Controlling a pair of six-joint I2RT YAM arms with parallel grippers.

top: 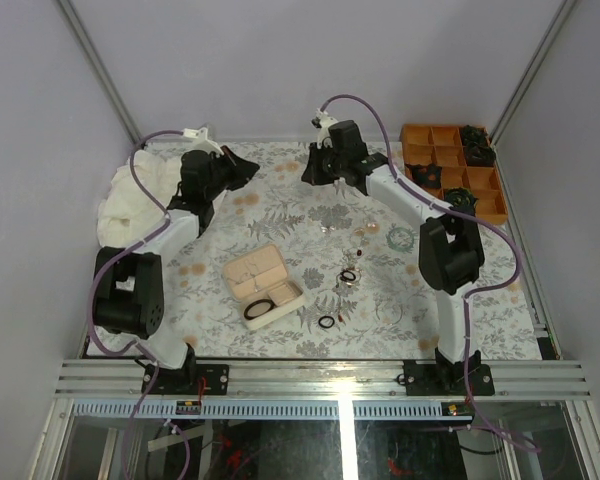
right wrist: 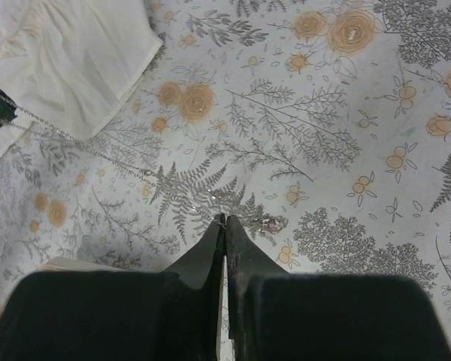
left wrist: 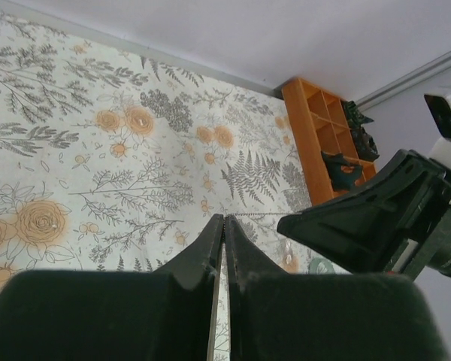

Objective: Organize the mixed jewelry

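Both grippers are raised high over the back of the table. My left gripper (top: 248, 170) is shut, and a thin chain (right wrist: 90, 147) runs from it toward my right gripper (top: 310, 176), also shut, its tips at the chain's other side (right wrist: 221, 221). In the left wrist view a fine line reaches from the left fingertips toward the right gripper. Below lie an open beige jewelry box (top: 255, 265) with a black band, black rings (top: 326, 322), tangled jewelry (top: 342, 285), a pale green bracelet (top: 400, 239) and small pieces around them.
An orange compartment tray (top: 447, 135) with dark contents stands at the back right. A white cloth (top: 130, 210) lies crumpled at the left. The middle back of the table is mostly bare patterned surface.
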